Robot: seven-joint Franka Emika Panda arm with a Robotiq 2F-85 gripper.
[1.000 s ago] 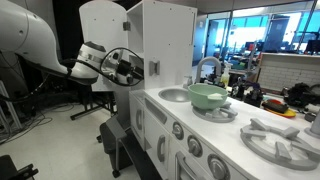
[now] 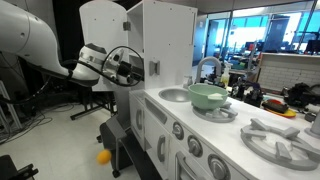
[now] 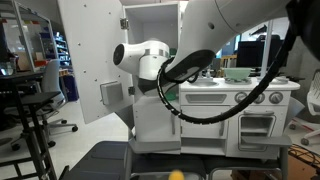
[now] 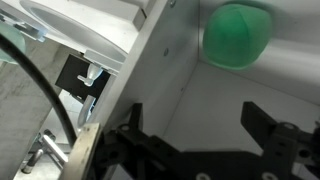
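My gripper [image 2: 132,76] is at the open front of the tall white cabinet [image 2: 167,35]. In the wrist view its dark fingers [image 4: 285,150] stand wide apart, and nothing shows between them. A green rounded object [image 4: 236,35] lies inside the cabinet, ahead of the fingers and apart from them. Well below the gripper, an orange round thing [image 2: 104,157] shows low against the floor; I cannot tell whether it is at rest. The same orange thing [image 3: 176,175] is at the bottom edge of exterior view 2.
A white play kitchen counter [image 2: 225,120] adjoins the cabinet, with a sink [image 2: 174,95], a green pot [image 2: 207,96] and burner grates [image 2: 280,143] on top. The cabinet's side wall [image 4: 150,75] runs close beside the gripper. Dark grey seats [image 3: 100,160] stand in front.
About a second ago the orange thing was not to be seen below the gripper by the cabinet; now it is low, near the floor. One second ago it was not visible. The arm has barely moved.
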